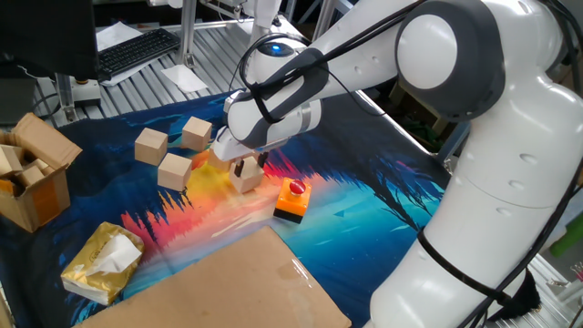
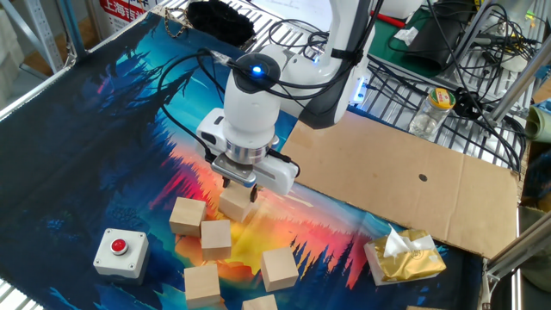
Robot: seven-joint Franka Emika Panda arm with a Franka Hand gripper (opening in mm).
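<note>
Several plain wooden cubes lie on the colourful printed cloth. My gripper [image 1: 250, 164] points down at one wooden cube [image 1: 246, 177], its two dark fingers apart on either side of the cube's top. From the other side, the gripper [image 2: 240, 189] shows above the same cube [image 2: 234, 203], one finger [image 2: 254, 195] near its right edge. Whether the fingers press on it is not clear. Close by are another cube [image 2: 188, 216] and a smaller-looking cube [image 2: 216, 240]. Farther off lie a cube [image 1: 151, 146], one beside it [image 1: 196, 134] and a third [image 1: 175, 171].
An orange box with a red button [image 1: 292, 199] stands right of the gripper. A white red-button box [image 2: 120, 255] stands left of the cubes. A gold tissue pack [image 1: 105, 262], an open carton of blocks [image 1: 41, 196] and a flat cardboard sheet [image 1: 228, 287] border the cloth.
</note>
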